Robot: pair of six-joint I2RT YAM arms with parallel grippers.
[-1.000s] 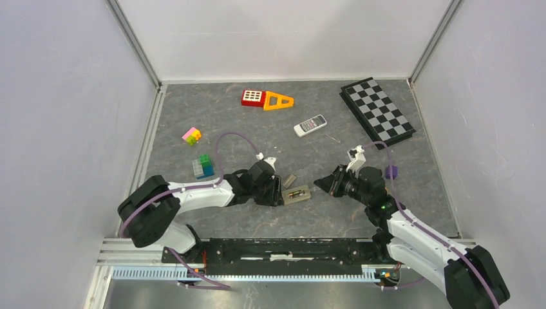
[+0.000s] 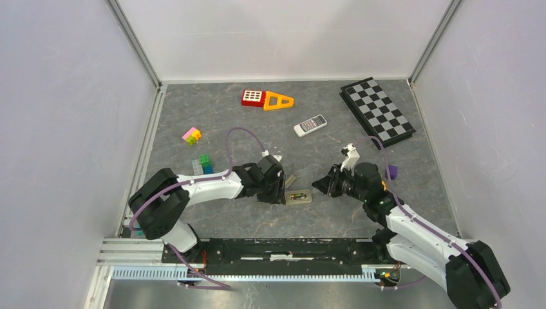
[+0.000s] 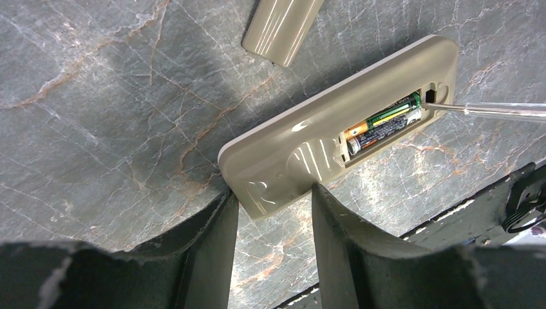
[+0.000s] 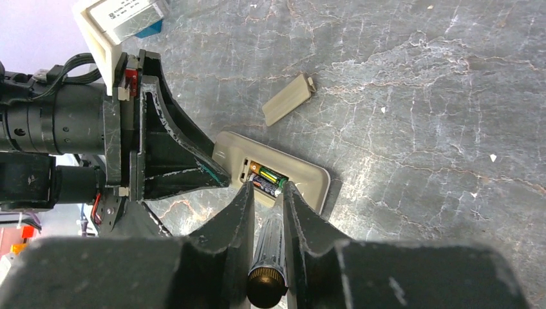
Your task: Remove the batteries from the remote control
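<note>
In the left wrist view the beige remote control (image 3: 277, 148) lies back side up, its battery bay uncovered. A green-and-orange battery (image 3: 393, 114) and a dark-and-silver battery (image 3: 386, 132) sit side by side inside it. My left gripper is shut on the remote's end. My right gripper is shut on a screwdriver (image 4: 267, 257) with a clear handle and dark end cap. Seen from the left wrist, the screwdriver's metal shaft (image 3: 445, 107) reaches into the bay at the green battery's outer end. The removed battery cover (image 4: 288, 100) lies on the table beside the remote.
A white remote (image 2: 310, 125) lies farther back, with a chessboard (image 2: 378, 111) at the back right. Toy blocks (image 2: 203, 164) stand left, and a red-and-yellow toy (image 2: 267, 100) lies at the back. Free table surrounds the cover.
The left arm has shifted slightly right, and the remote has turned a little so that it lies straighter. My right arm has moved slightly. Both batteries' exact shift is too small to tell.
</note>
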